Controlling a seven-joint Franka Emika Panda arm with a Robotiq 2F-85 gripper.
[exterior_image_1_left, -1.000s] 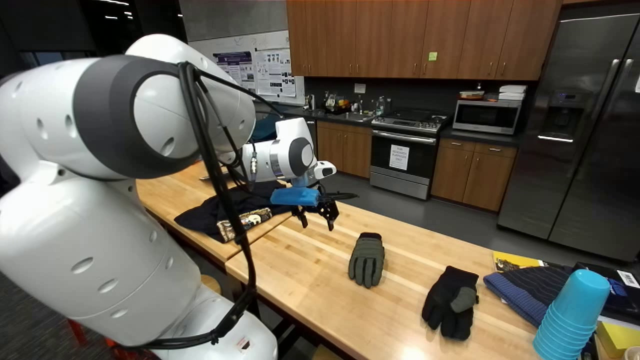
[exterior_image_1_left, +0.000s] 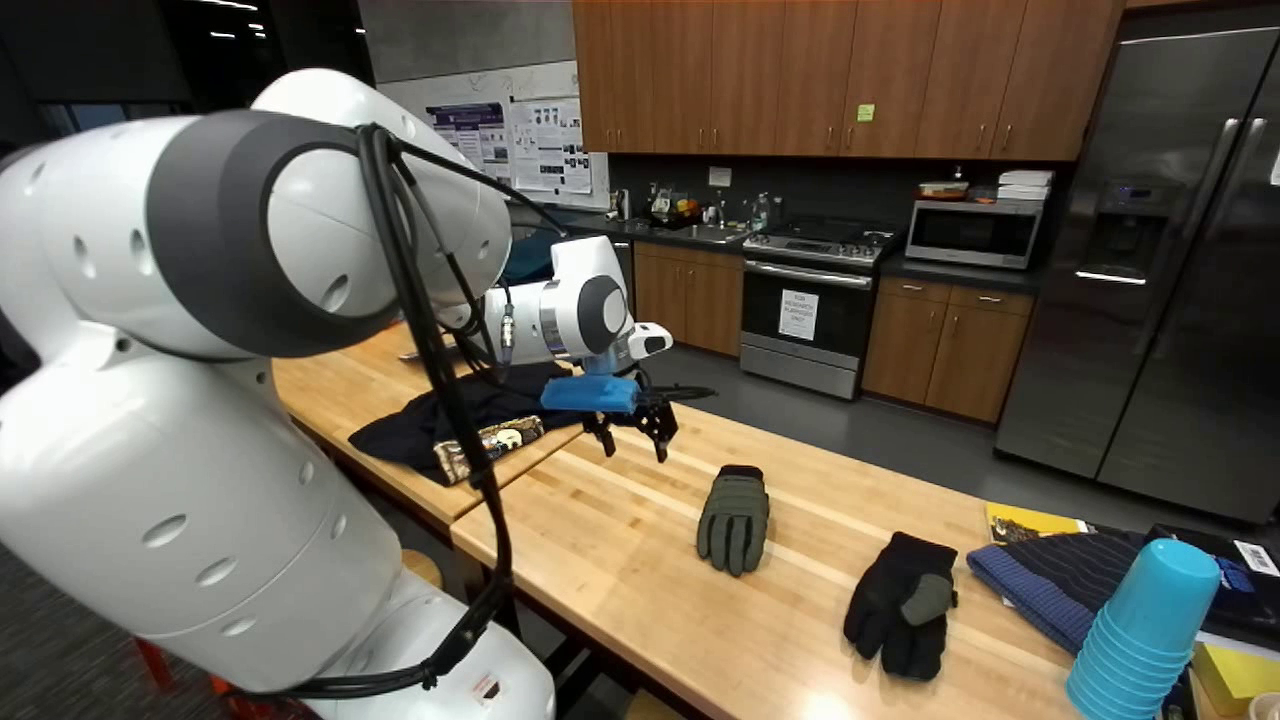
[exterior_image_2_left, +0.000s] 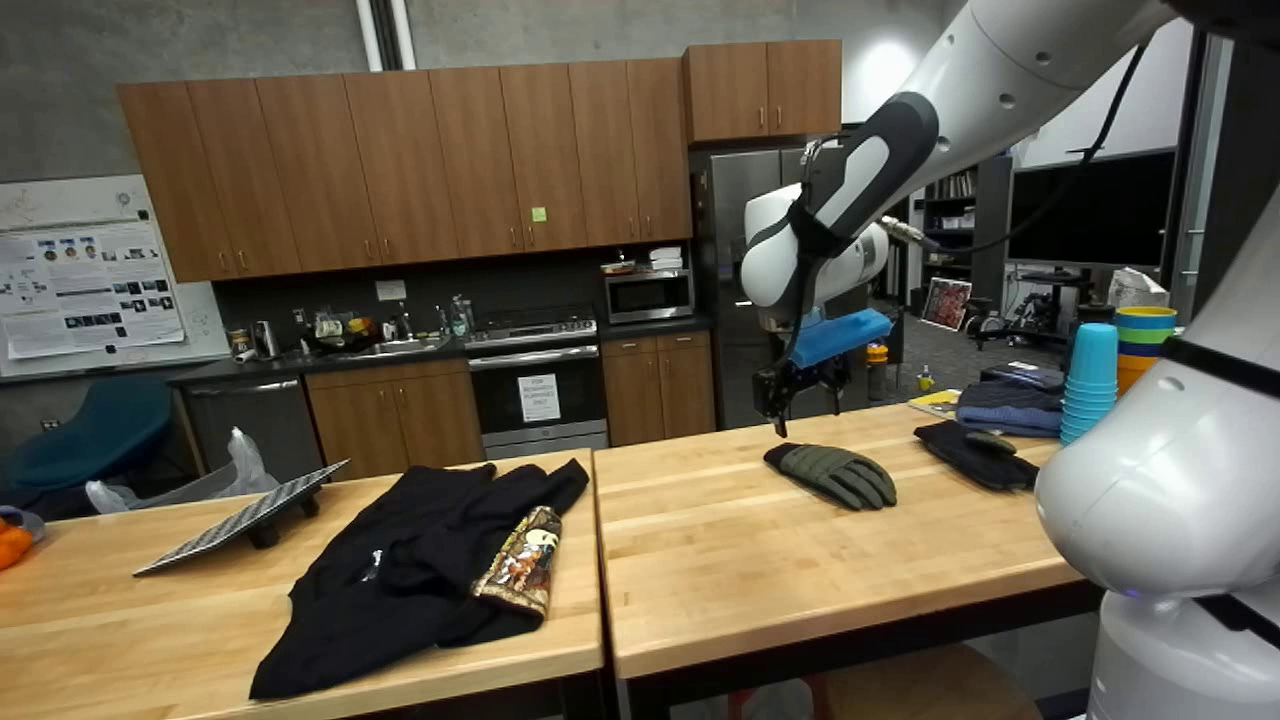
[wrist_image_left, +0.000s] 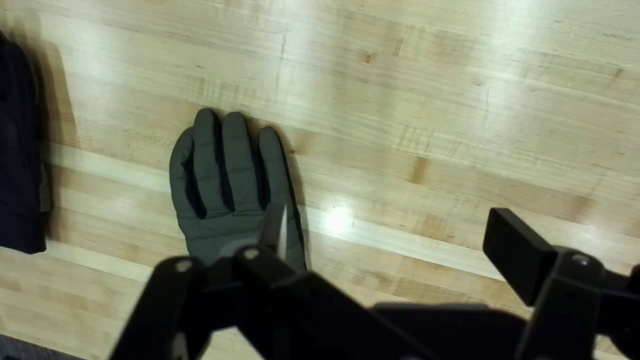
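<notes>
A grey-green glove (exterior_image_1_left: 733, 524) with a black cuff lies flat on the wooden table, its fingers toward the table's near edge in exterior view 1. To its right rests a black glove (exterior_image_1_left: 906, 608) with a grey patch. My gripper (exterior_image_1_left: 635, 449) hangs above the table, left of the grey-green glove and apart from it. In the wrist view the gripper has its fingers spread wide, with only tabletop showing between them. Its left finger overlaps the grey-green glove (wrist_image_left: 240, 174) from this angle, hiding the cuff. Part of the black glove (wrist_image_left: 21, 150) shows at the left edge.
A stack of turquoise cups (exterior_image_1_left: 1140, 630) and a dark striped knit cloth (exterior_image_1_left: 1056, 580) stand at the table's right end. Black clothing (exterior_image_2_left: 420, 558) with a patterned piece (exterior_image_2_left: 524, 562) covers the adjoining table. Bare tabletop (exterior_image_2_left: 720, 588) surrounds the grey-green glove.
</notes>
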